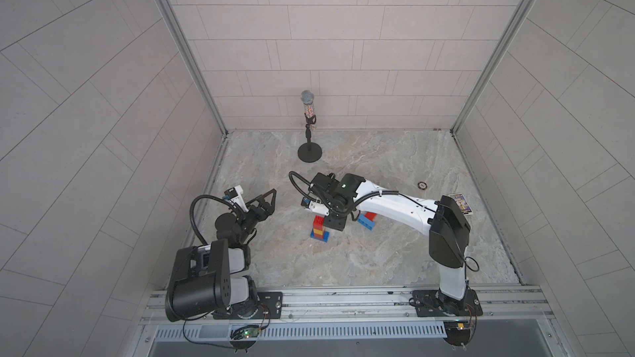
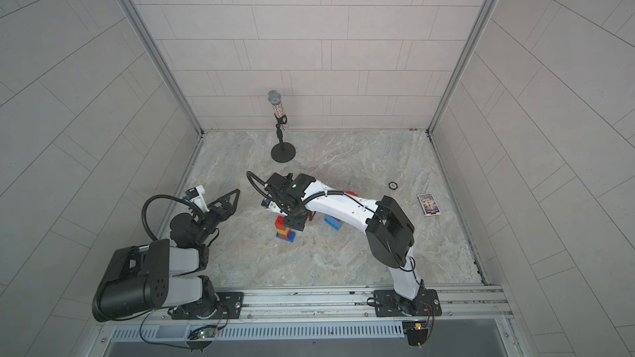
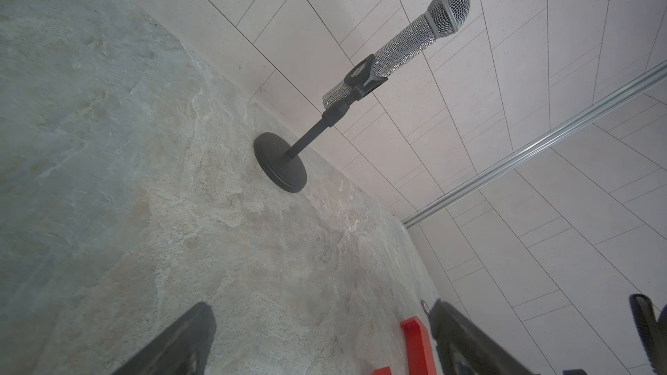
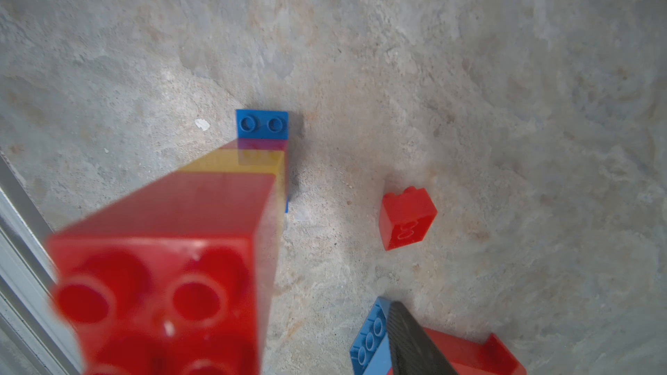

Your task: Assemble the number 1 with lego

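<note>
A tower of red and yellow bricks (image 1: 318,226) stands upright on a blue base (image 1: 323,236), its red top large in the right wrist view. A loose red brick (image 4: 406,218) lies beside it. Blue bricks (image 1: 365,222) and red pieces (image 3: 418,347) lie to the right. My right gripper (image 1: 334,219) is over the bricks by the tower; one finger shows in the right wrist view, and whether it holds anything is unclear. My left gripper is open and empty at the table's left, apart from the bricks.
A microphone on a stand (image 1: 309,148) is at the back. A black ring (image 1: 422,185) and a card (image 2: 428,203) lie at the right. The back half of the table is mostly clear; my right arm crosses the middle.
</note>
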